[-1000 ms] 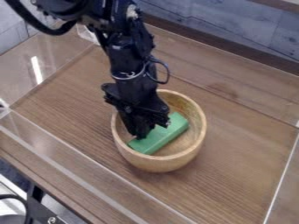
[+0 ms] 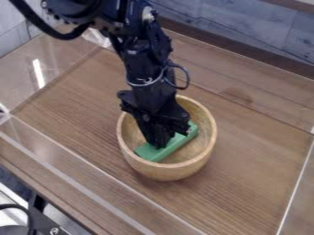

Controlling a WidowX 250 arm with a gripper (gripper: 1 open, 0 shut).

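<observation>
A light wooden bowl [image 2: 185, 165] sits on the wooden table in the middle of the view, a green rectangular object [image 2: 167, 145] lying inside it. My black gripper [image 2: 157, 128] reaches down into the bowl over the upper left part of the green object, hiding some of it. Whether its fingers are shut on the object cannot be told.
The table [image 2: 245, 110] is bare to the right and at the left. A grey wooden wall [image 2: 233, 27] runs along the back. Black cables lie at the bottom left corner.
The gripper has shifted slightly within the bowl, and less of the green object shows on the right than before.
</observation>
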